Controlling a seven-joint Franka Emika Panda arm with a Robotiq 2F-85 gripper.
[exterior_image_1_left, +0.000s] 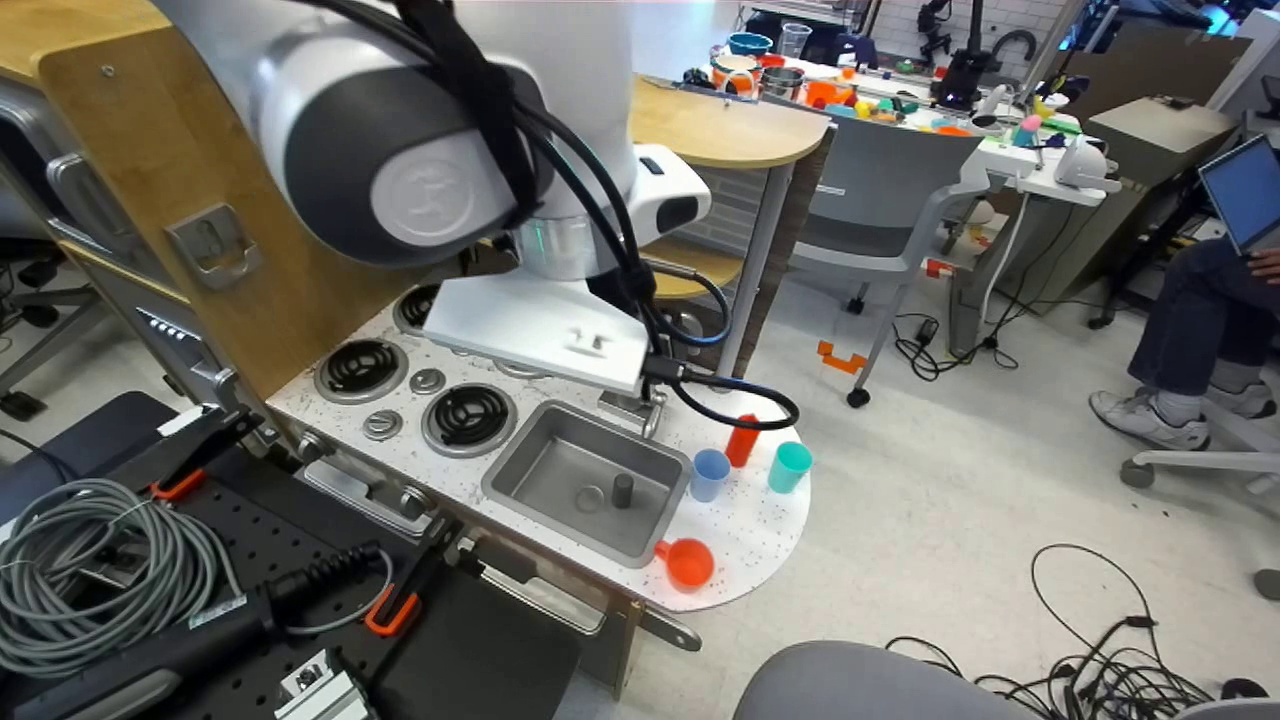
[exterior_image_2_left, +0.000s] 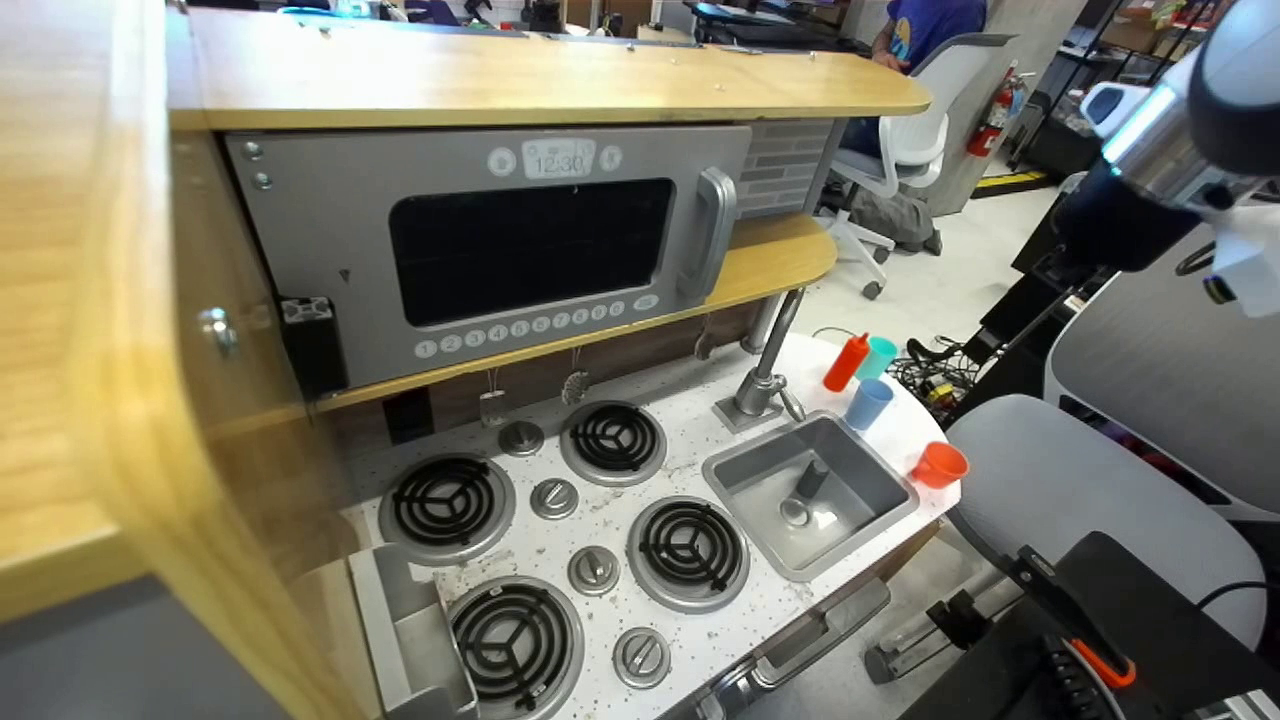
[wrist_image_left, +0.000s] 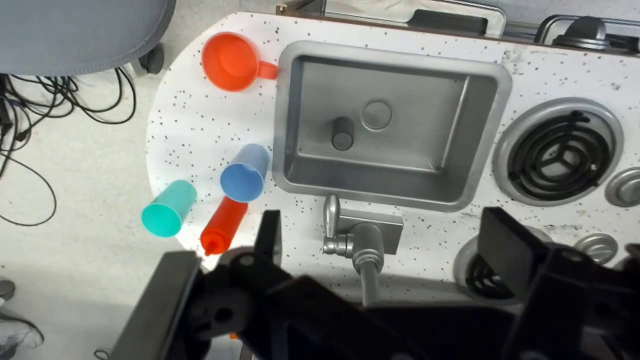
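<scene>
My gripper stands open above the toy kitchen counter, its two dark fingers spread wide with nothing between them. Below it in the wrist view lie the faucet (wrist_image_left: 367, 243) and the grey sink (wrist_image_left: 504, 90). Left of the sink are an orange-red cup (wrist_image_left: 229, 62) with its handle toward the rim, a blue cup (wrist_image_left: 246, 174), a red bottle (wrist_image_left: 224, 225) and a teal cup (wrist_image_left: 169, 210). A small dark grey cylinder (wrist_image_left: 342, 133) is in the sink. In exterior view 1 the arm hides the gripper's fingers.
Stove burners (exterior_image_2_left: 692, 552) and knobs fill the counter left of the sink in exterior view 2. A wooden shelf (exterior_image_2_left: 768, 258) and a toy microwave (exterior_image_2_left: 528, 240) rise along the back. The tall faucet stands behind the sink. A grey chair (exterior_image_1_left: 876, 678) is near the rounded counter end.
</scene>
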